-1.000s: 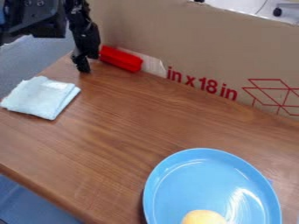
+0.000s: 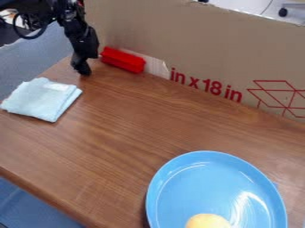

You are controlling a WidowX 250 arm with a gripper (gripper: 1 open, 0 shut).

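Note:
My gripper [image 2: 81, 64] hangs at the upper left, low over the back left corner of the wooden table [image 2: 143, 134], just left of a red cylindrical object [image 2: 123, 61] lying against the cardboard wall. Whether its fingers are open or shut is too small and dark to tell. A folded light blue cloth [image 2: 42, 100] lies at the left of the table, below the gripper. A blue plate [image 2: 244, 187] at the lower right holds a round pale yellow object [image 2: 208, 222].
A cardboard wall [image 2: 215, 53] with red printing runs along the back of the table. The middle of the table is clear. The table's edge drops away at the left.
The arm's upper part has shifted slightly up or left, with the gripper's tip moving very little. The objects on the table have not visibly moved.

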